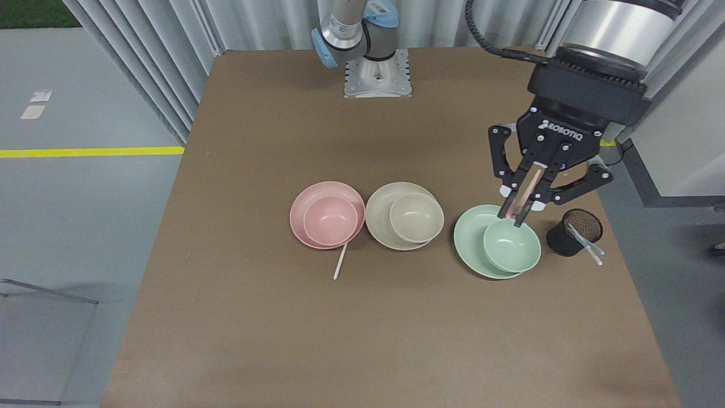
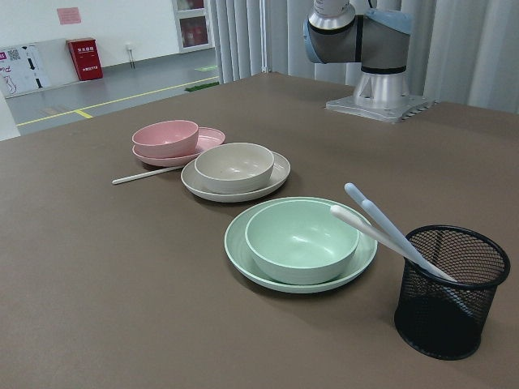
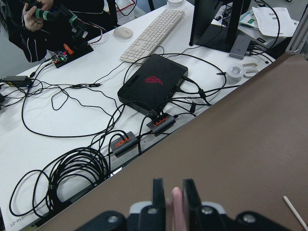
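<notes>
My gripper (image 1: 513, 212) is closed on pink chopsticks (image 3: 177, 209), held high over the right side of the table, near the green bowl (image 1: 511, 246) on its green plate (image 1: 476, 224). In the front view, a black mesh cup (image 1: 562, 239) holds pale blue and white chopsticks (image 1: 592, 254) at the right. A pink bowl (image 1: 329, 221) on a pink plate (image 2: 207, 139) sits at the left, with a white chopstick (image 1: 340, 262) beside it. A beige bowl (image 1: 416, 217) on a beige plate (image 1: 380, 204) lies between. The left view does not show my gripper.
My arm's base (image 1: 377, 85) stands at the back of the brown table (image 1: 306, 319). The front and left of the table are otherwise clear. The wrist view shows a neighbouring white desk (image 3: 62, 120) with cables, a keyboard (image 3: 152, 36) and a monitor.
</notes>
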